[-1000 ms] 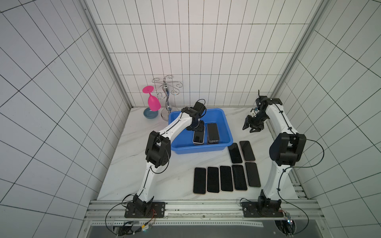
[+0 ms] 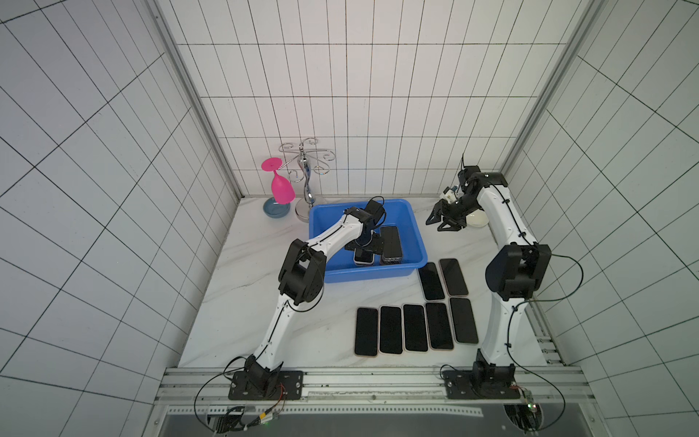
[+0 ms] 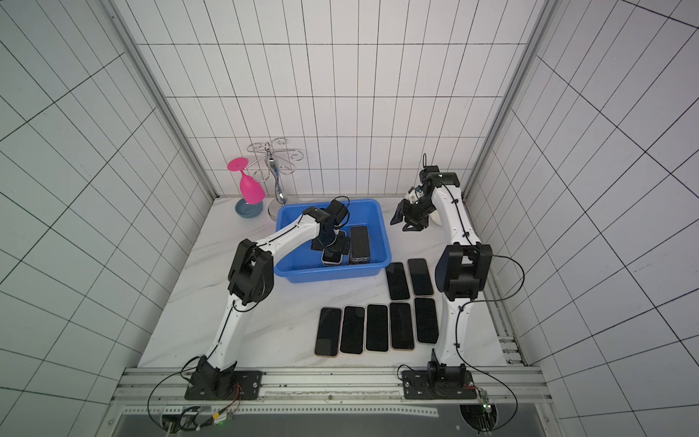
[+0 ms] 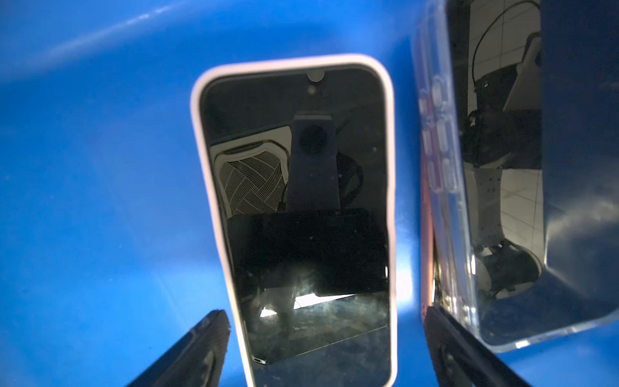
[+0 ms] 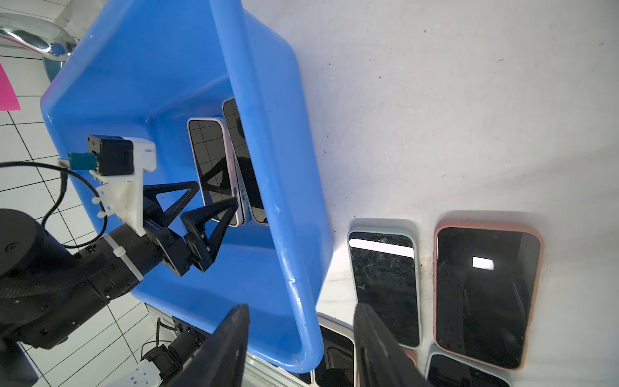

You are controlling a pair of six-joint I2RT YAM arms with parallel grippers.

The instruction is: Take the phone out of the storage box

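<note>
The blue storage box [image 2: 338, 268] holds a pale-rimmed phone [image 4: 303, 193] and, just right of it, more phones stacked [image 4: 503, 213], the top one in a clear case. My left gripper is down in the box over the pale-rimmed phone, open, its fingers at either side of that phone with blue floor visible beside them; whether they touch it I cannot tell. My right gripper hangs open above the table by the box's right wall, nothing between its fingers.
Several phones [image 2: 439, 324] lie on the table in front and to the right of the box. A chrome stand [image 2: 308, 174] with a pink glass [image 2: 282, 185] and a small blue bowl [image 2: 275, 209] stand at the back left. The table's left side is otherwise clear.
My left arm has moved right and toward the front over the pale-rimmed phone. My right arm has moved left toward the box.
</note>
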